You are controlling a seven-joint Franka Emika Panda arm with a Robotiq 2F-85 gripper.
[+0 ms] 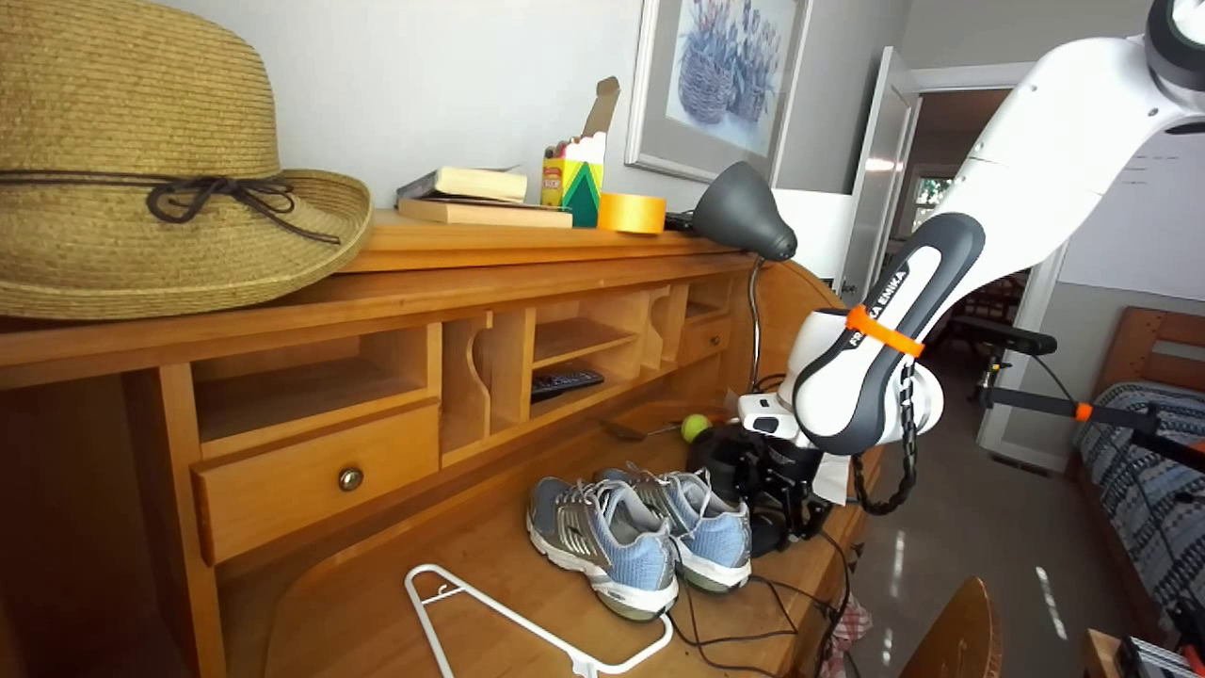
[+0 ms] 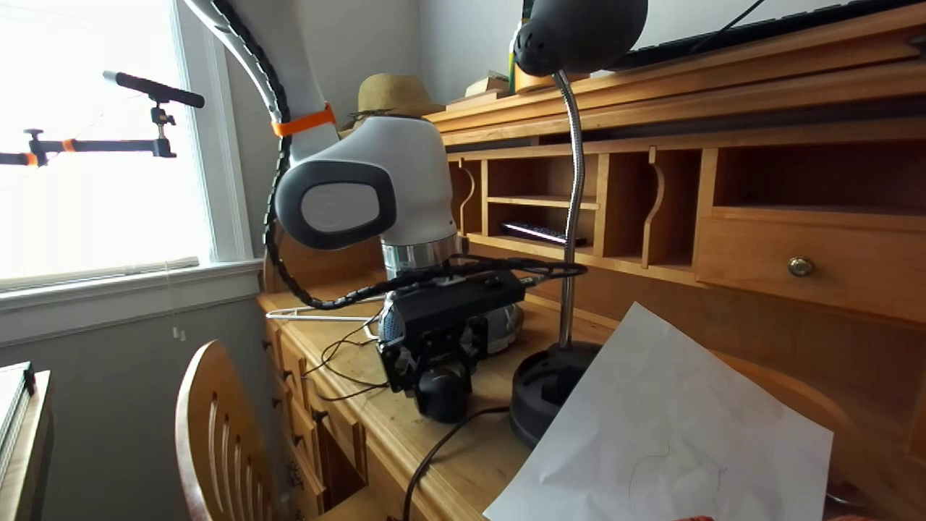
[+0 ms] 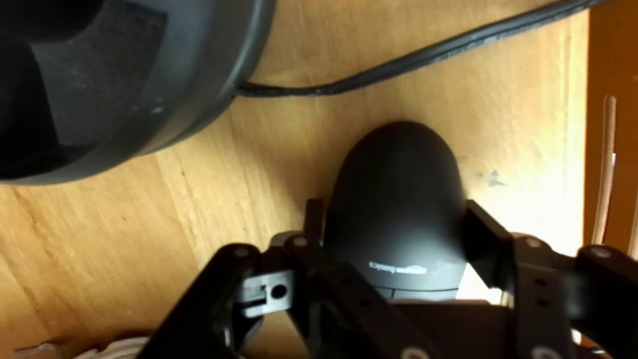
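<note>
A black computer mouse [image 3: 398,197] with a small pale logo sits between the two fingers of my gripper in the wrist view. The fingers are shut on its sides, one finger against each. In exterior view 2 the mouse [image 2: 444,392] shows below the gripper [image 2: 436,360], at or just above the desk; any gap beneath it is hard to tell. From exterior view 1, my gripper [image 1: 793,514] is right of the blue-grey shoes [image 1: 616,525], with most of the mouse hidden.
The lamp's black base [image 3: 197,78] stands close by, its cable [image 3: 383,71] running across the desk. A sheet of paper [image 2: 686,417] is beyond the lamp. A white hanger [image 1: 508,616] and loose cables lie near the shoes. The desk's front edge [image 3: 586,119] is near the mouse.
</note>
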